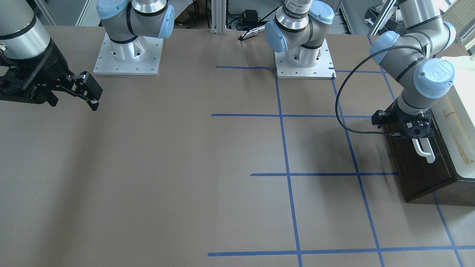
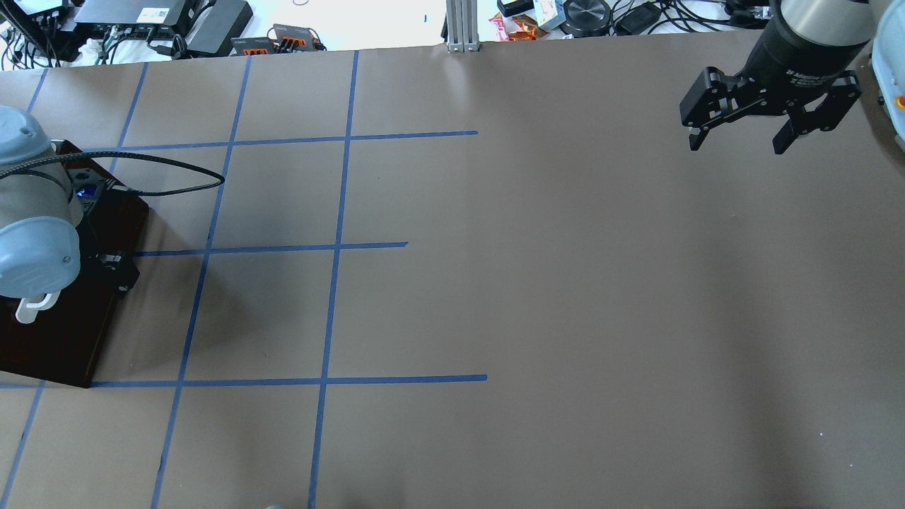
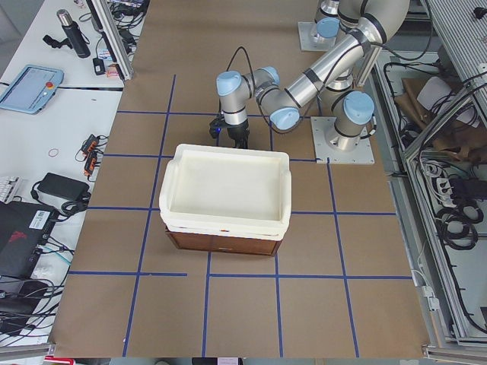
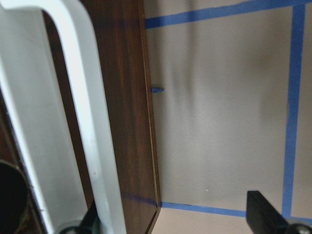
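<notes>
A dark brown wooden box (image 1: 414,173) with a white liner (image 3: 224,190) stands on the taped table, a white bar handle (image 1: 423,151) on its side. My gripper (image 1: 398,124) is low at that handle face. In the left wrist view the handle (image 4: 92,136) runs down the left, with one dark fingertip at its lower end and the other fingertip (image 4: 263,214) far right over bare table, so the gripper is open. In the top view the gripper's body and arm hide much of the handle.
Other arms stand at the table's back, and a black gripper (image 1: 75,89) hangs at the front view's left, apart from the box. The middle of the taped table (image 1: 222,155) is clear.
</notes>
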